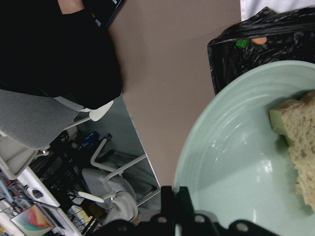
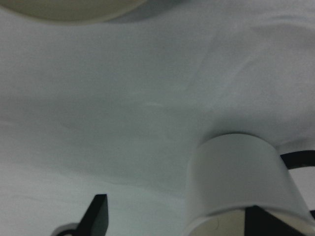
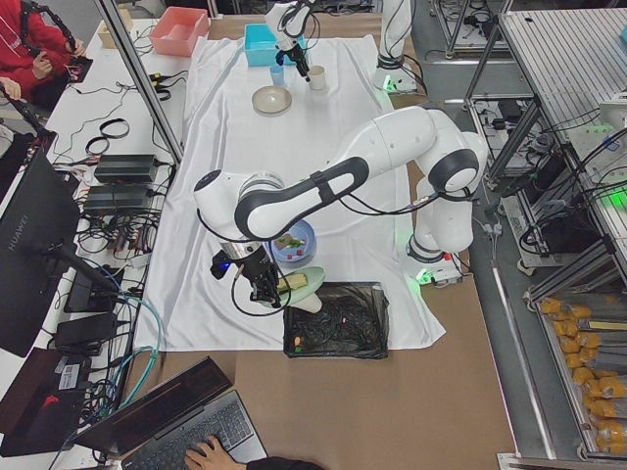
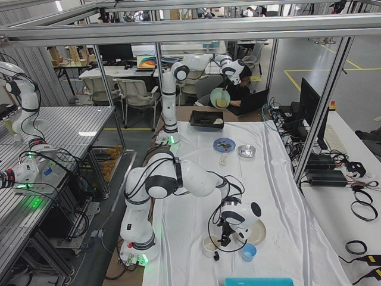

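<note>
My left gripper is shut on the rim of a light green plate, lifted at the edge of a black-bagged bin; pieces of bread lie on it. A blue plate with food sits on the cloth near the bin, beside a silver bowl. My right gripper is at the far end, at a white cup, one finger over its rim; the frames do not clearly show whether it grips.
Near the right arm are a beige plate, a blue cup and a teal bin. A person with a laptop sits by the bagged bin. The cloth's middle is clear.
</note>
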